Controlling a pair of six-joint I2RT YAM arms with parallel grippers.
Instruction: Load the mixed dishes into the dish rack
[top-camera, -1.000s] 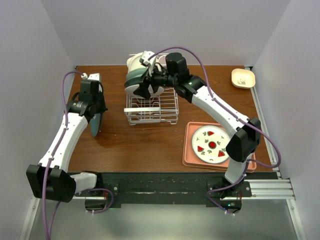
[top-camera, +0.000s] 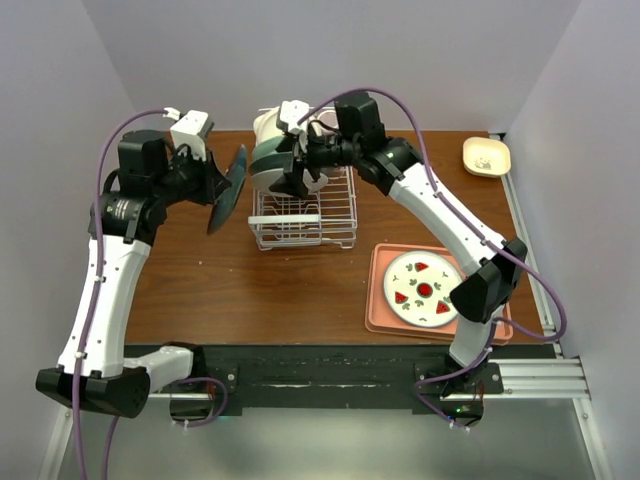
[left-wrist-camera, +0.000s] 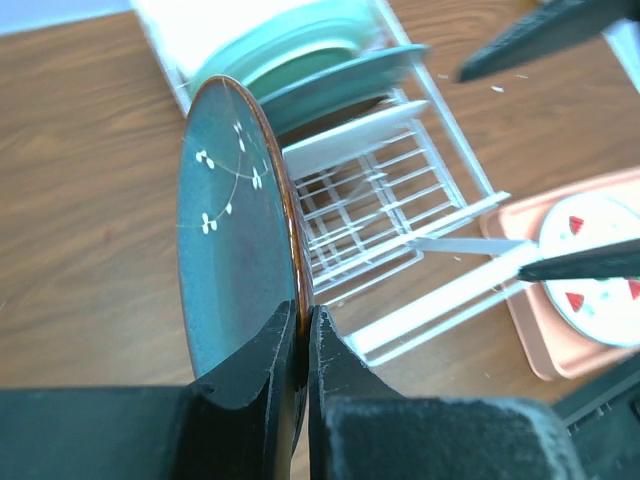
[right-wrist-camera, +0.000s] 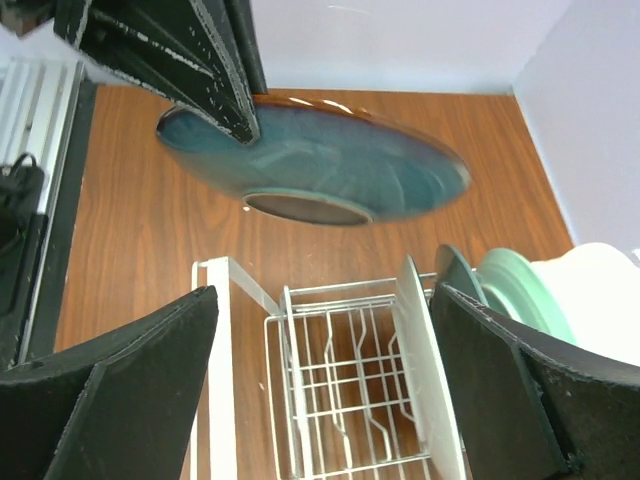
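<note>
A dark blue-green plate with a brown rim (left-wrist-camera: 235, 225) is pinched at its edge by my left gripper, which is shut on it. From above, the plate (top-camera: 228, 190) hangs steeply tilted, left of the white wire dish rack (top-camera: 305, 240) and apart from it. Green and white dishes (top-camera: 268, 165) stand on edge in the rack's back part; its front slots look empty. My right gripper is open above the rack, a white plate (right-wrist-camera: 420, 350) and green dishes (right-wrist-camera: 525, 290) standing near its right finger. The held plate (right-wrist-camera: 315, 165) crosses the right wrist view.
A pink tray (top-camera: 375, 310) with a strawberry-patterned plate (top-camera: 424, 289) lies at the front right. A small cream dish (top-camera: 486, 157) sits at the back right. Bare wood (top-camera: 250, 300) lies in front of the rack.
My left gripper has carried the plate rightward, closer to the rack, and the plate is now more tilted. The right arm has barely shifted.
</note>
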